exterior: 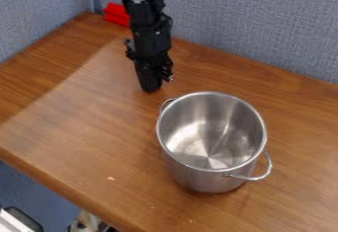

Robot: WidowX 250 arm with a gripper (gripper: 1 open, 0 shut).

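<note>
My black gripper point(153, 78) reaches down from the top of the view to just above the wooden table, left of and behind a steel pot point(211, 137). It looks shut, with nothing visible between its fingers. A red object point(117, 14) lies at the back of the table, partly hidden behind the arm.
The large two-handled pot takes up the front right of the wooden table. The left and middle of the table are clear. Grey padded walls bound the back and left, and the table's front edge runs along the lower left.
</note>
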